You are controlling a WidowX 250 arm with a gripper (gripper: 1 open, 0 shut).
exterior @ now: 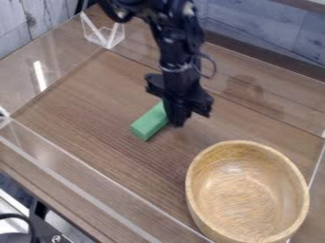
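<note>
The black robot arm reaches down from the top of the camera view, its gripper [172,112] low over the wooden table, at the right end of a green block [151,123] that it partly covers. The arm is blurred. The gripper looks shut, and whether it touches the block cannot be told. A large tan round bowl [248,195] stands at the lower right.
A clear plastic object [105,33] sits at the back left. The left side of the table [70,114] is otherwise bare, and a dark cable [15,220] lies at the lower left edge.
</note>
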